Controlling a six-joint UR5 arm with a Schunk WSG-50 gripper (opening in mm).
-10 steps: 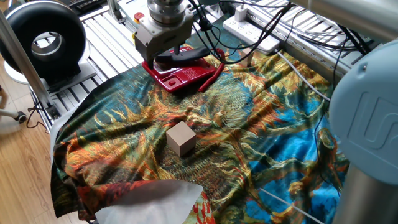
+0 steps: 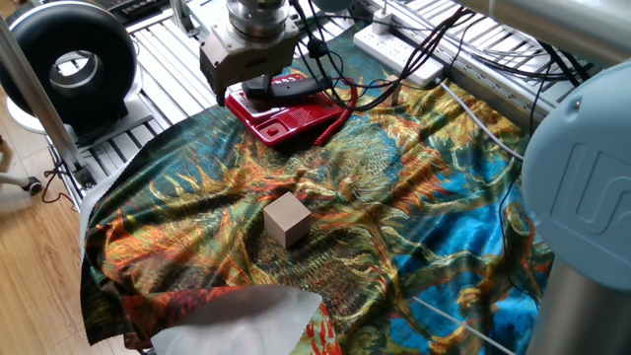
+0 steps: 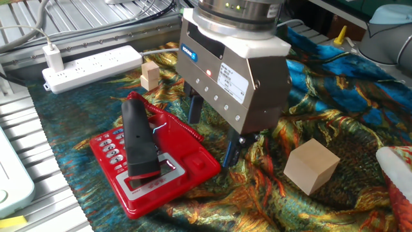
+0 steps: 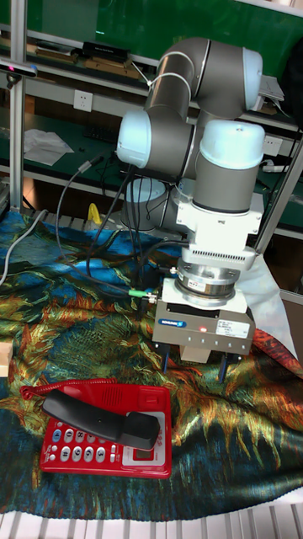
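A red desk telephone [image 3: 187, 169] lies on the patterned cloth. Its black handset [image 3: 139, 140] rests askew across the top, over part of the keys and display. My gripper [image 3: 213, 134] hangs beside and above the phone, pointing down. Its two fingers [image 3: 232, 149] are wide apart and nothing shows between them. In exterior view 3 the gripper [image 4: 194, 364] is above and to the right of the phone [image 4: 154, 454], clear of the handset [image 4: 98, 420]. Exterior view 1 mostly hides the fingers, with the gripper body over the phone's far side [image 2: 286, 123].
A tan cube [image 2: 287, 220] sits alone on the cloth. Small wooden blocks [image 3: 149, 76] stand near a white power strip [image 3: 93, 69]. Loose black cables [image 2: 434, 44] hang by the arm. Open but wrinkled cloth [image 2: 177, 227] lies around the cube.
In exterior view 1 my gripper has drifted left, steadily over the last second. The phone and cube have stayed in place, but the handset has shifted.
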